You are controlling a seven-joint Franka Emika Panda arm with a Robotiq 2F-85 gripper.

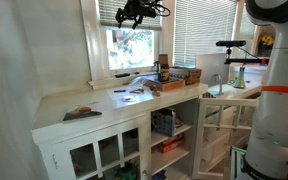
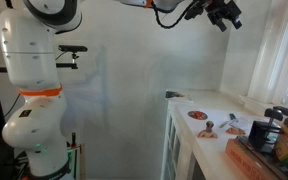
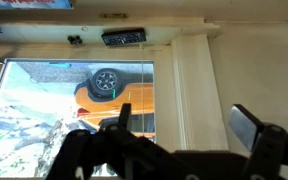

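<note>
High above the counter, in front of the window, my gripper (image 1: pixel 129 22) hangs at the end of the outstretched arm. It stands open: in the wrist view its two dark fingers (image 3: pixel 125 120) are wide apart, and nothing shows between them. The second exterior view also has the gripper (image 2: pixel 230 26) near the top edge, well clear of the white counter (image 2: pixel 212 140). Small items lie on that counter, among them a flat item with a picture on it at the near left end, a round reddish piece near the middle and a wooden figure-like piece (image 2: pixel 208 130).
A wooden tray or box (image 2: pixel 246 158) with a black clamp-like device and a yellow box on top stands along the counter, near the window (image 1: pixel 131 50). Below are open shelves with boxes (image 1: pixel 171 144) and glass-paned cabinet doors, one swung open. The air around the gripper is free.
</note>
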